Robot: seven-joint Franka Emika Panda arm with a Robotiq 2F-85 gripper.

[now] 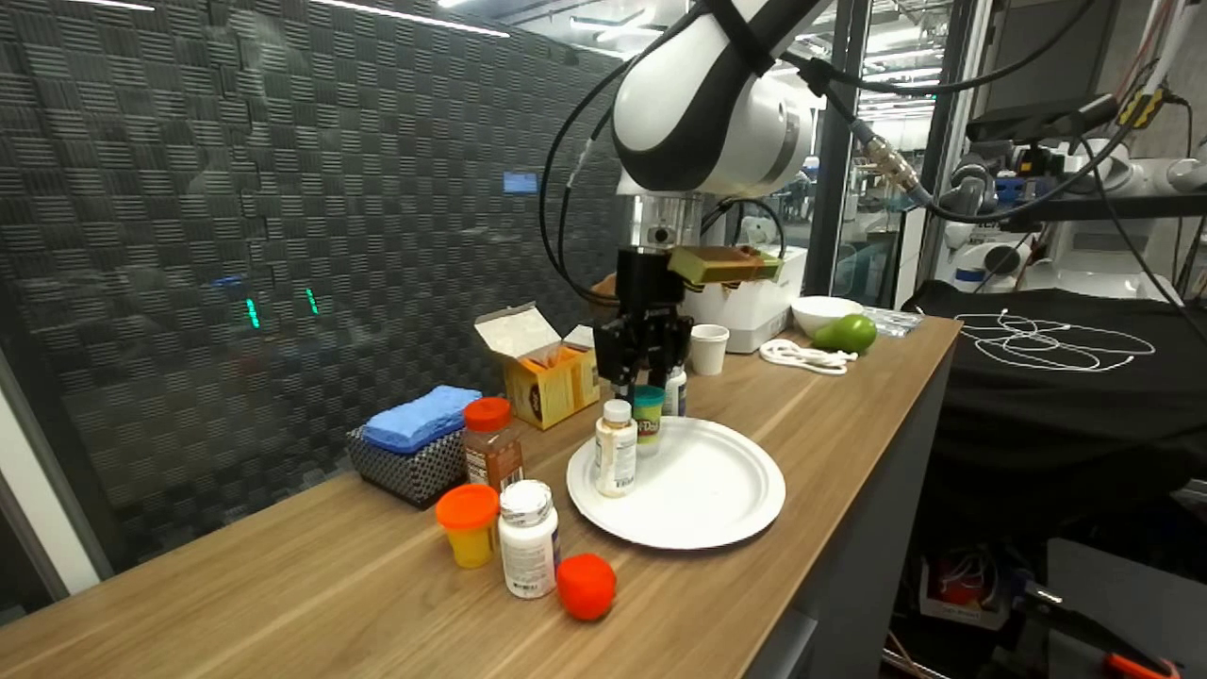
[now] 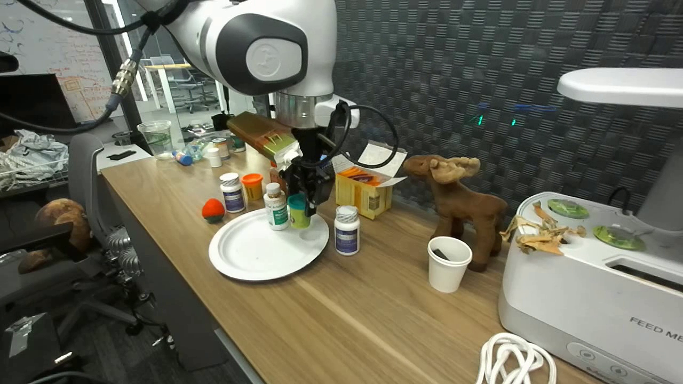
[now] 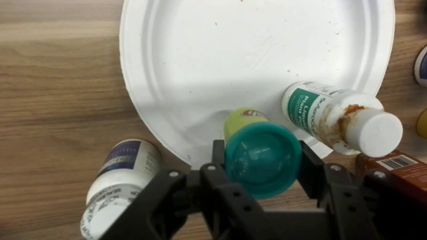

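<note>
Between the fingers of my gripper is a yellow-green tub with a teal lid [image 3: 264,158], and the fingers are shut on it. In the second exterior view the tub [image 2: 299,212] is upright over the back part of the white plate [image 2: 256,256]; whether its base touches the plate I cannot tell. Beside it on the plate stands a white bottle with a green label [image 3: 308,110], apart from the tub. From the first exterior view, my gripper [image 1: 645,385] points straight down, with the tub [image 1: 647,419] just behind that bottle [image 1: 617,453].
A white pill bottle [image 2: 347,230] stands close by the plate's rim. Nearby are a yellow box [image 1: 549,385], an orange-lidded tub [image 1: 470,526], another pill bottle [image 1: 528,543] and a red ball [image 1: 586,587]. The plate's front half is bare.
</note>
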